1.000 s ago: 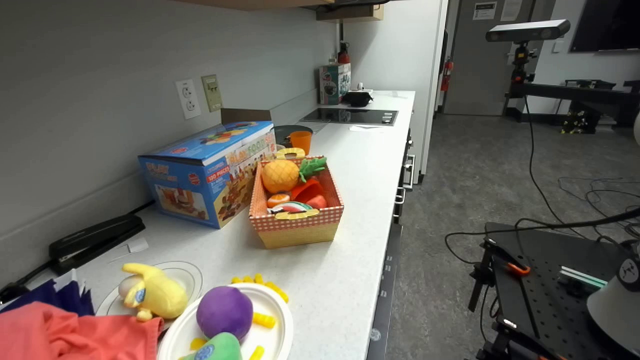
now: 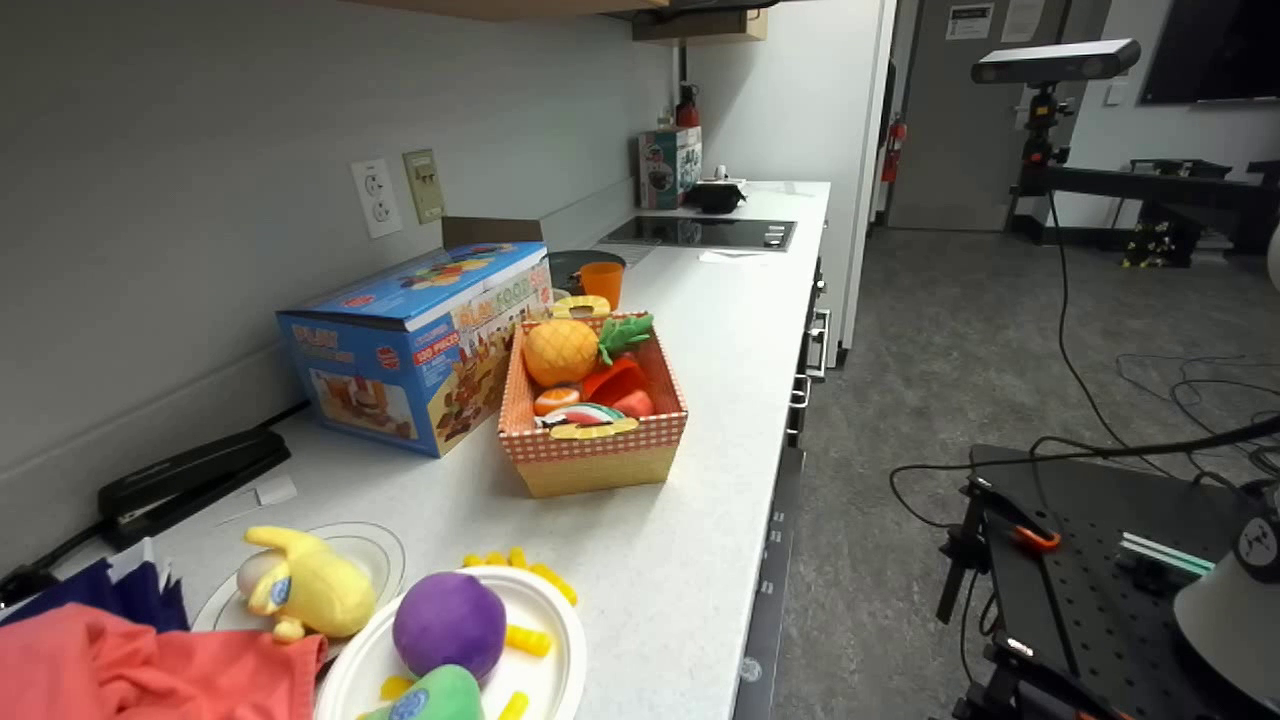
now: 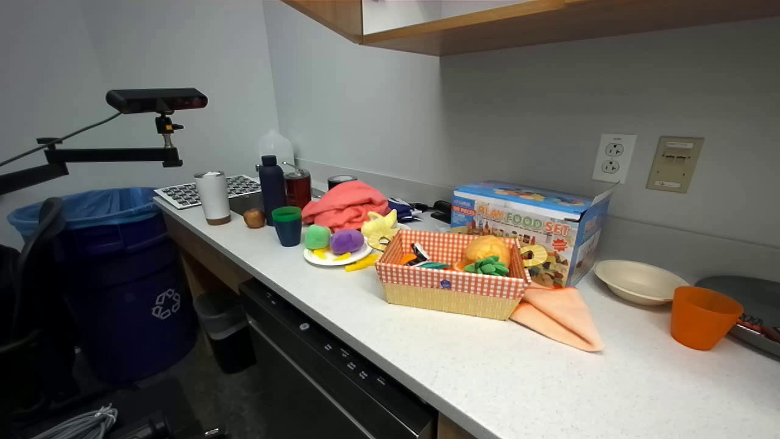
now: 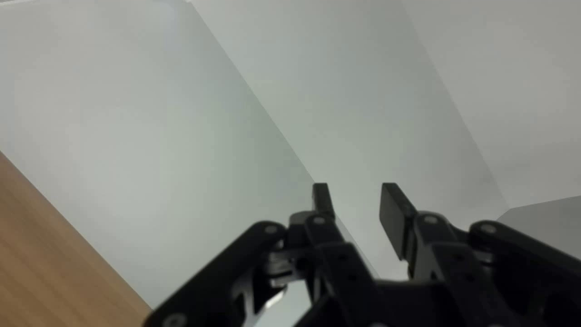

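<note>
In the wrist view my gripper stands partly open, with an empty gap between its two black fingers. Behind them are only pale, plain surfaces and a strip of wood point(image 4: 49, 256) at the lower left. Neither exterior view shows the gripper. On the counter sits a red-checked basket point(image 3: 450, 299) holding a toy pineapple point(image 2: 560, 352) and other toy food. Nearer exterior view 1, a white plate point(image 2: 566, 624) bears a purple plush point(image 2: 450, 624), a green plush point(image 2: 439, 696) and yellow pieces. A yellow plush point(image 2: 314, 586) lies beside it.
Against the wall stands a blue play food box point(image 2: 360, 348). An orange cup point(image 3: 703, 317), a cream bowl point(image 3: 637, 281) and a peach cloth point(image 3: 559, 314) lie past the basket. Wooden cupboards point(image 3: 497, 25) overhang the counter. The counter's front strip is clear.
</note>
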